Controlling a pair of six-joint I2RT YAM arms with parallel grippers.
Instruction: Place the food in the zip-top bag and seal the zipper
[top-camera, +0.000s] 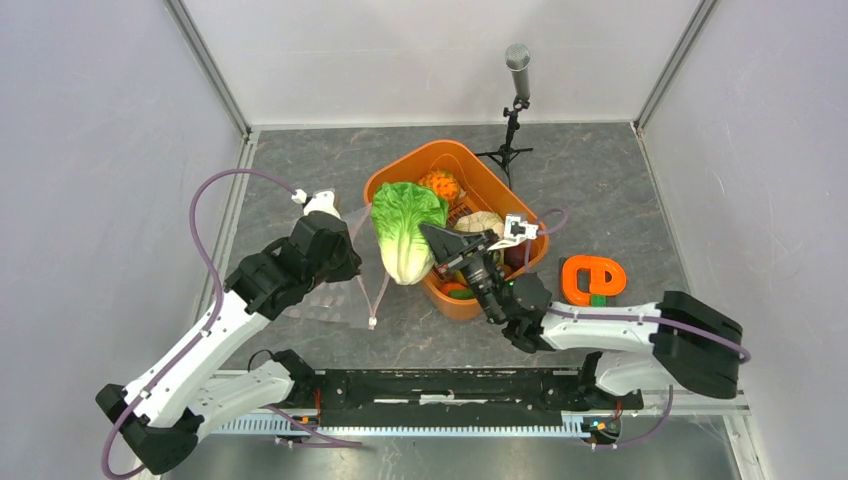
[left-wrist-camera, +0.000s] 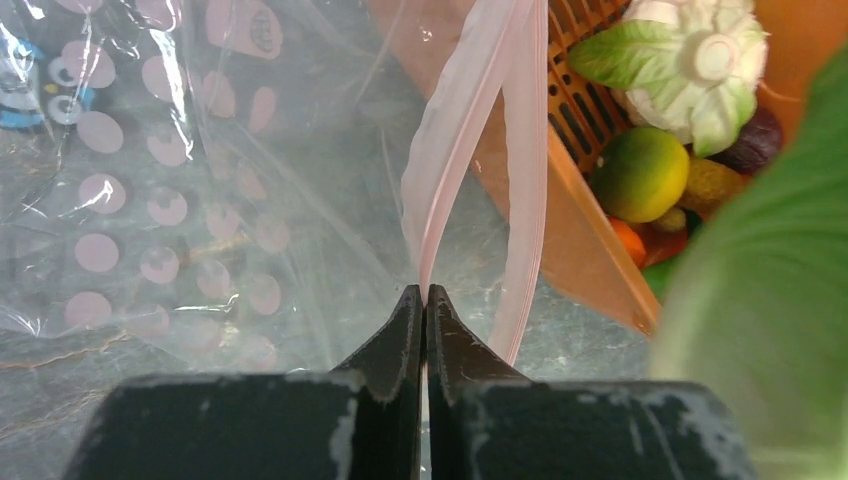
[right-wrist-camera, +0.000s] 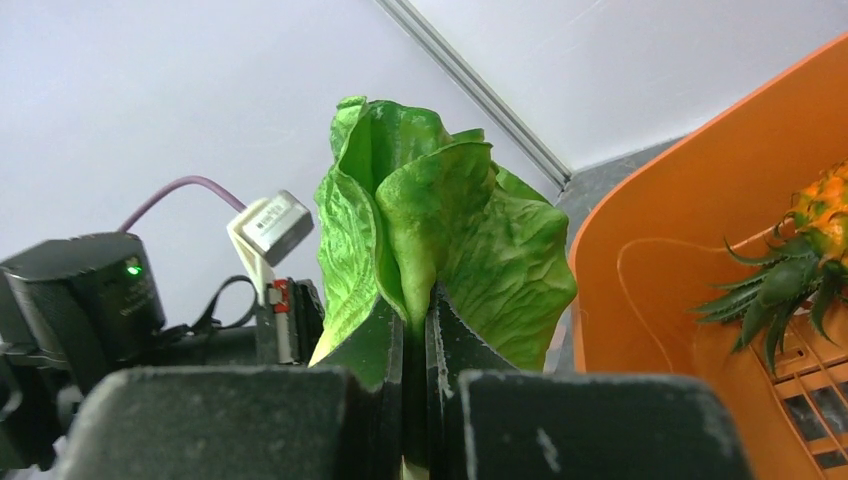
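Observation:
A green lettuce (top-camera: 405, 230) with a pale base hangs over the left side of the orange basket (top-camera: 440, 150), with my right gripper (top-camera: 428, 238) shut on it. Its crinkled leaves (right-wrist-camera: 440, 220) rise between the fingers in the right wrist view. A clear zip bag (left-wrist-camera: 230, 190) with pink dots lies at the left. My left gripper is shut on the rim of its mouth. In the left wrist view, the bag's pink zipper strips (left-wrist-camera: 525, 200) stand apart beyond the fingertips. The lettuce shows blurred at the right edge there, apart from the bag's mouth.
Inside the basket are a cauliflower (left-wrist-camera: 700, 70), a green-yellow fruit (left-wrist-camera: 640, 175), a toy pineapple (top-camera: 441, 184) and other foods. An orange tool (top-camera: 593, 277) lies at the right. A microphone on a stand (top-camera: 517, 75) is at the back. The front floor is clear.

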